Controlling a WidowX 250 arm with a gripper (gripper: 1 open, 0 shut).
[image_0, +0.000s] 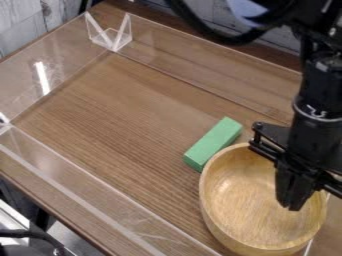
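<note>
My black gripper (294, 197) reaches down from the upper right over the right side of a yellowish oval bowl (238, 215); its lower part hangs at or inside the bowl's rim, and no object shows in it. How its fingertips stand is hard to see. A green rectangular block (213, 142) lies on the wooden table just behind and left of the bowl.
A clear plastic holder (110, 32) stands at the back left of the wooden table (120, 110). The middle and left of the table are otherwise clear. Black cables cross the top and lower-left edges.
</note>
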